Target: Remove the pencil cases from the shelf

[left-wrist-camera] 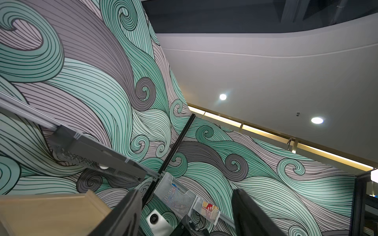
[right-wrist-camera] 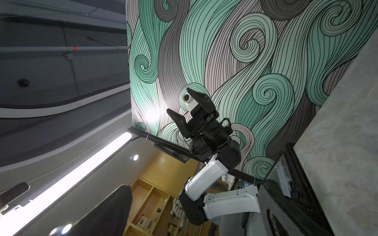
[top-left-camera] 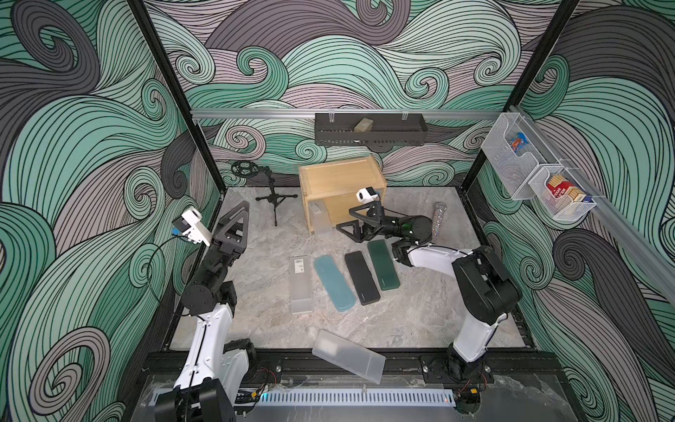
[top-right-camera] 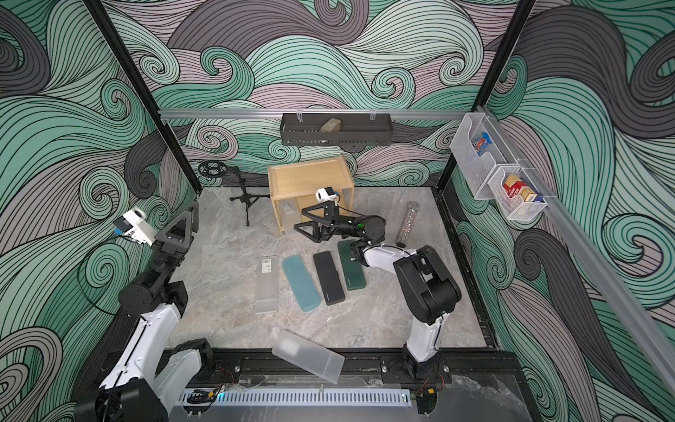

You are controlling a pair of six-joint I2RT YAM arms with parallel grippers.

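A wooden shelf [top-left-camera: 342,174] stands at the back, with one translucent case [top-left-camera: 320,216] inside at its left. In front lie a translucent case with a white label [top-left-camera: 301,292], a light blue case [top-left-camera: 334,282], a black case [top-left-camera: 362,277] and a dark green case [top-left-camera: 384,264]. Tilted over the front edge, another translucent case [top-left-camera: 348,355] is clear of both grippers. My left gripper has its fingers apart, empty, raised at the left side. My right gripper [top-left-camera: 349,220] is open and empty just in front of the shelf, partly covering its opening.
A black stand [top-left-camera: 272,195] is left of the shelf and a clear tube [top-left-camera: 437,219] lies at its right. A dark tray [top-left-camera: 370,133] hangs behind; wire baskets [top-left-camera: 559,193] hang at the right. The table's left middle is bare.
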